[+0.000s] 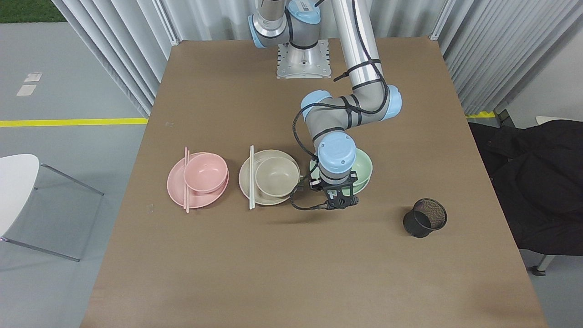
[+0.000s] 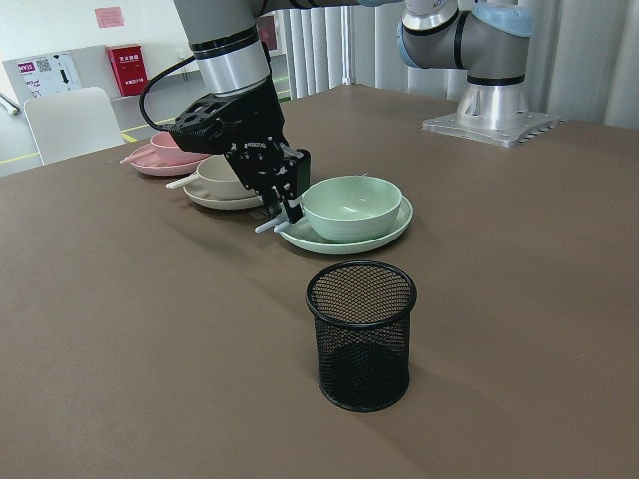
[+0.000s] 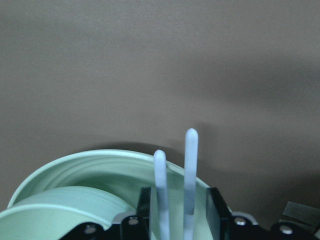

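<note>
My gripper is down at a mint green plate [image 2: 344,246] that holds a green bowl [image 2: 351,205]. Two pale chopsticks [image 3: 190,170] on the plate's edge lie between its fingers, which stand apart with space around the sticks in the wrist view. In the front view the arm covers much of this green set [image 1: 363,164].
To my gripper's side are a cream bowl [image 1: 277,176] on a plate with chopsticks [image 1: 252,177], and a pink set [image 1: 206,172] farther left. A black mesh cup [image 1: 424,217] stands at front right. The table's front is otherwise clear.
</note>
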